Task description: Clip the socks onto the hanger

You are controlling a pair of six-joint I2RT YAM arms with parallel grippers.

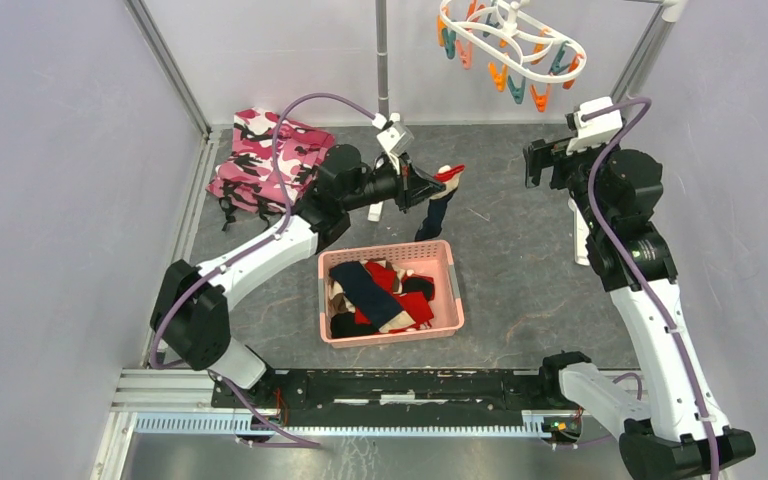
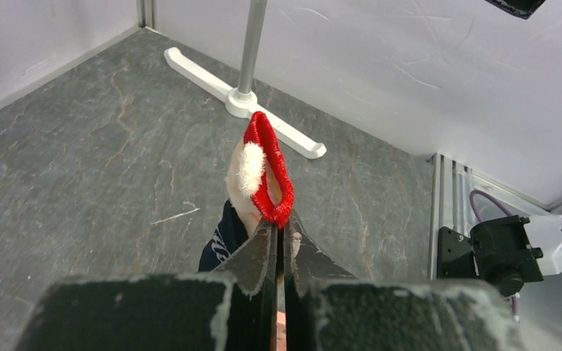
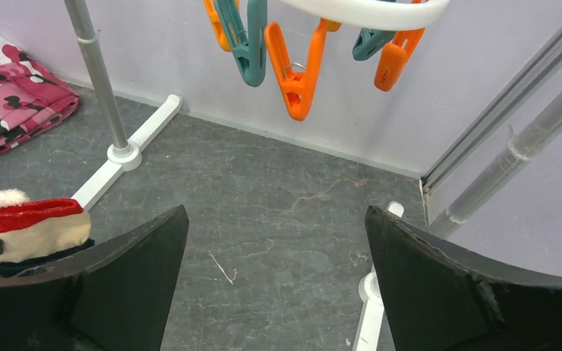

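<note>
A navy sock with cream and red cuff [image 1: 435,215] dangles from my left gripper [image 1: 432,185], which is shut on it near the cuff; the left wrist view shows the red cuff [image 2: 279,183] above the closed fingertips. My right gripper [image 1: 542,160] stands open and empty at the right, just below and beside the hanger [image 1: 560,75]. Its orange and teal clips hang above the open fingers in the right wrist view. The pink basket [image 1: 450,310] below holds more socks [image 1: 370,295].
Folded pink camouflage fabric [image 1: 265,150] lies at the back left. A metal pole [image 2: 252,44] on a white foot [image 2: 300,139] stands at the back. Floor between the grippers is clear.
</note>
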